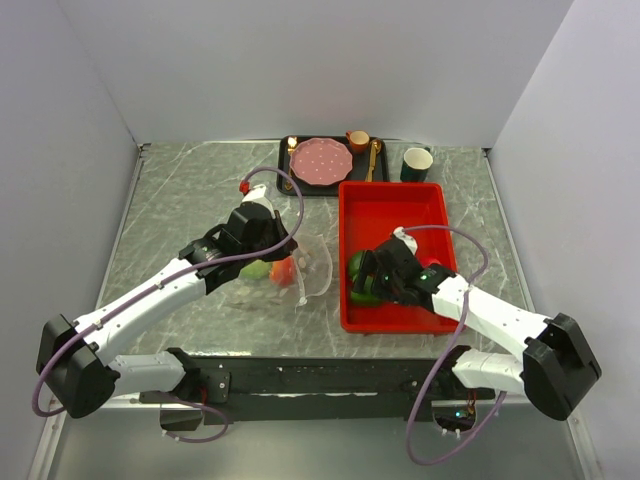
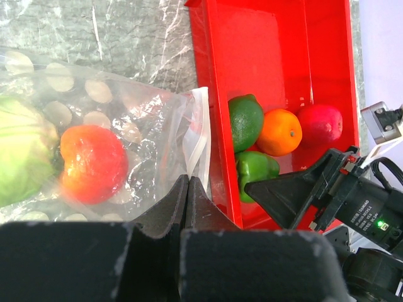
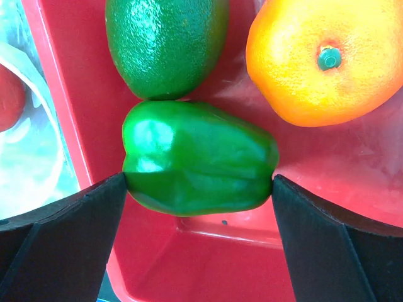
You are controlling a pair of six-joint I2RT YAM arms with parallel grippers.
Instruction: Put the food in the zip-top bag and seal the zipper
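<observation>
The clear zip top bag (image 2: pixel 148 119) lies on the table with a green cabbage-like item (image 2: pixel 25 148) and a tomato (image 2: pixel 94 165) inside. At its mouth, my left gripper is shut, with the edge of the zipper strip pinched at its tips. Inside the red bin, a green pepper (image 3: pixel 198 157) lies between the spread fingers of my right gripper, one fingertip close to each end; whether they press on it is unclear. An avocado (image 3: pixel 167 44) touches the pepper, and an orange (image 3: pixel 324 60) sits near it.
The red bin (image 1: pixel 395 200) stands just right of the bag, its wall between them. A pomegranate-like fruit (image 2: pixel 320 124) is in it too. Behind are a black tray with a pink plate (image 1: pixel 320 161) and a dark cup (image 1: pixel 416 164). Table left of the bag is clear.
</observation>
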